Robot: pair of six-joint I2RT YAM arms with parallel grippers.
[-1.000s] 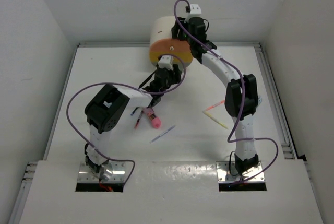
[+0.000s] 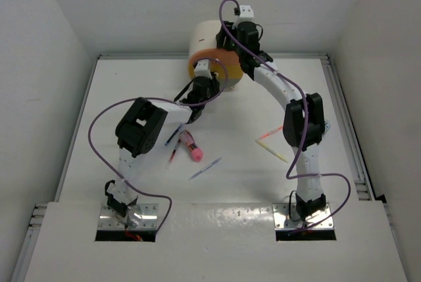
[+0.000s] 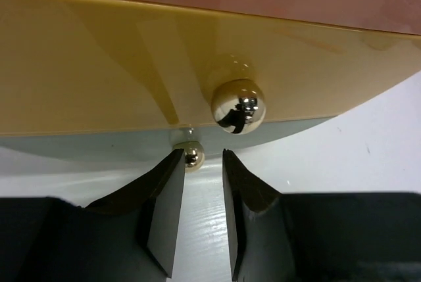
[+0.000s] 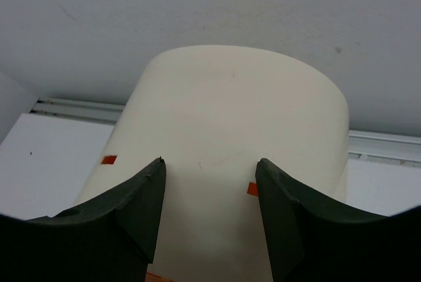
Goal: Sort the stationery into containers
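Note:
A rounded cabinet [image 2: 204, 35] with cream top and orange-and-yellow drawers stands at the back centre. My left gripper is part open in front of its lower drawers, the fingertips just below a metal knob [image 3: 238, 104] and beside a lower knob [image 3: 194, 155]. My right gripper is part open over the cream top [image 4: 230, 91]. On the table lie a pink pencil case [image 2: 191, 147], a blue pen [image 2: 173, 134], a red pen [image 2: 173, 153], a pale blue pen [image 2: 205, 169], an orange pen [image 2: 270, 133] and a yellow pen [image 2: 273, 151].
Walls close in the work table [image 2: 112, 85] at the back and both sides. A small bluish item [image 2: 327, 125] at the right is partly hidden by my right arm. The front middle and back left of the table are clear.
My left gripper has moved back and slightly left, up to the cabinet's front. The right arm and the items on the table look unchanged.

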